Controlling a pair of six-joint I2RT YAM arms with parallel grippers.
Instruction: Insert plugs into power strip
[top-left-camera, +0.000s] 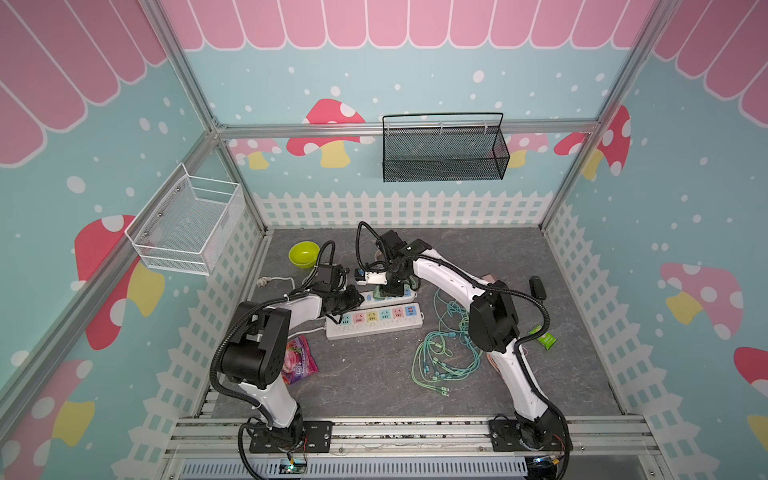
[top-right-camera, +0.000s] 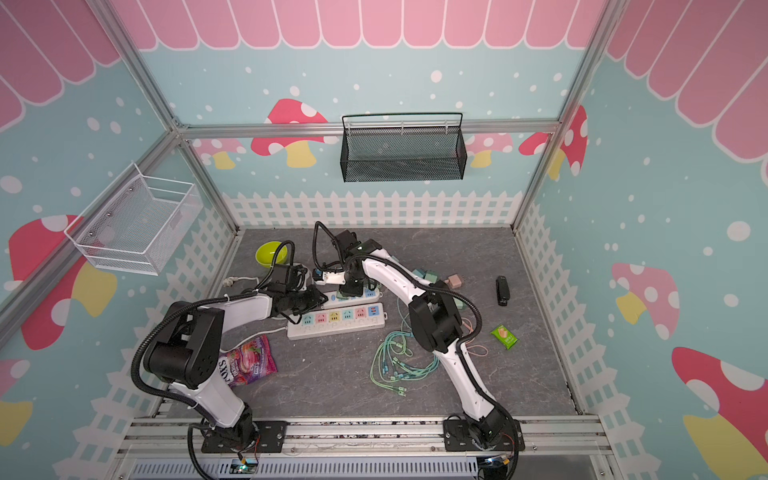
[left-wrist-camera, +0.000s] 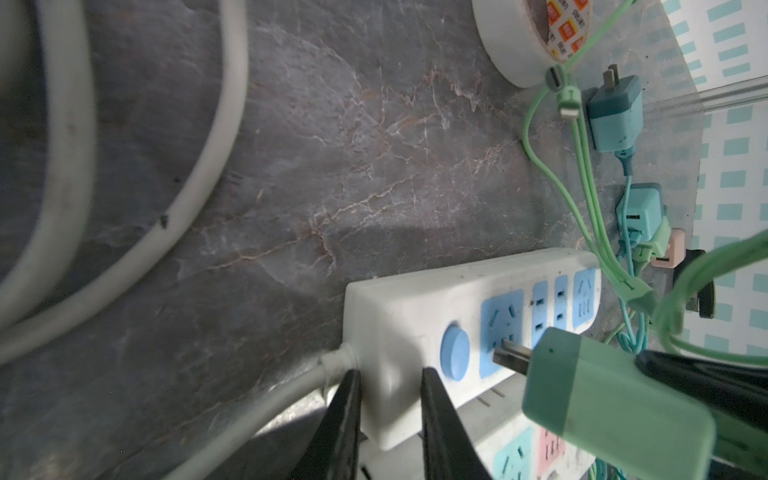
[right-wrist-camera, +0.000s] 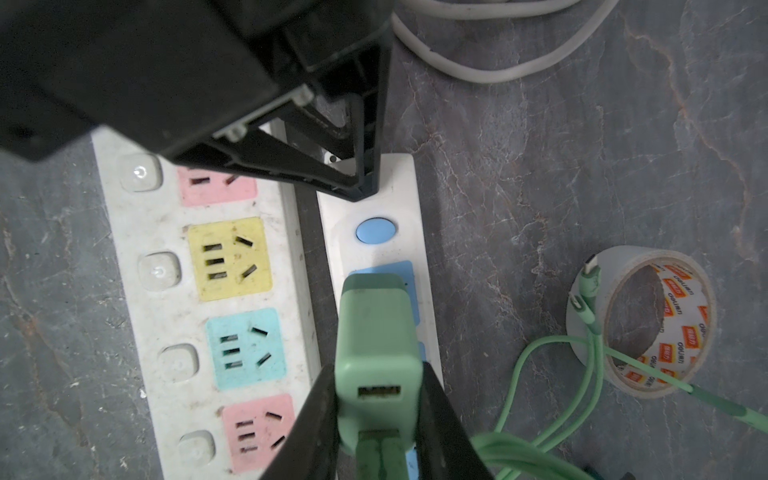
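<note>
My right gripper is shut on a green plug, holding it over the blue sockets of the short white power strip; in the left wrist view its prongs (left-wrist-camera: 512, 356) appear close to a blue socket, whether in it I cannot tell. My left gripper is at the corded end of that strip, its fingertips at the end body; how far apart they stand is hard to tell. The long power strip (top-right-camera: 336, 324) with coloured sockets lies in front.
A tape roll (right-wrist-camera: 640, 376) and green cables lie behind the short strip. A yellow bowl (top-left-camera: 304, 253) is at back left, a snack bag (top-right-camera: 252, 360) at front left, coiled cables (top-left-camera: 448, 356) at right of centre. The front middle is fairly clear.
</note>
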